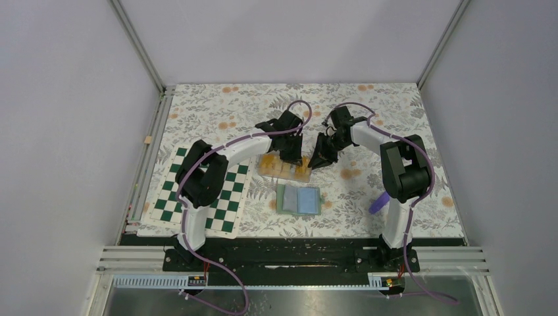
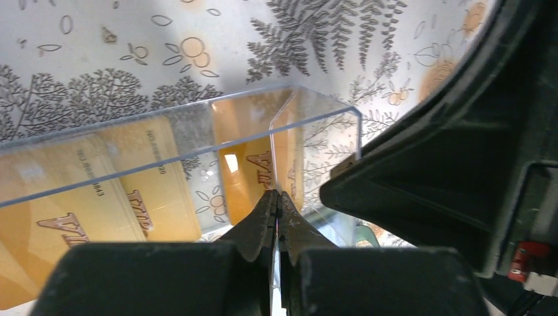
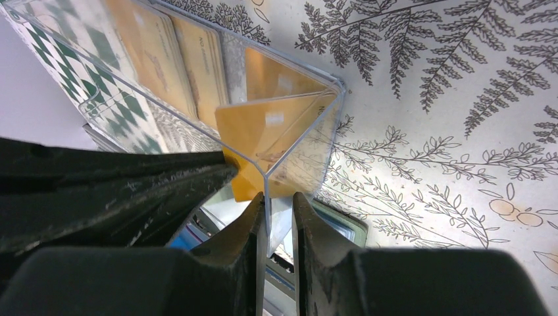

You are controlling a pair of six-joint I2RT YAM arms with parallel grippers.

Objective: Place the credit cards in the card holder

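A clear acrylic tray (image 2: 158, 150) holds yellow-orange credit cards (image 2: 158, 197) in the middle of the table. My left gripper is shut over the tray's right end, holding a card (image 2: 243, 174) by its edge. In the right wrist view, a card (image 3: 256, 122) tilts inside the tray. My right gripper is at that end, its fingertips slightly apart around the clear wall; whether they grip it is unclear. The card holder (image 1: 299, 199), green-grey with blue and grey compartments, lies in front of the tray.
A green-and-white checkered board (image 1: 164, 204) lies at left under the left arm. A purple object (image 1: 379, 203) lies at right beside the right arm. The back of the table is clear, as is the area between holder and purple object.
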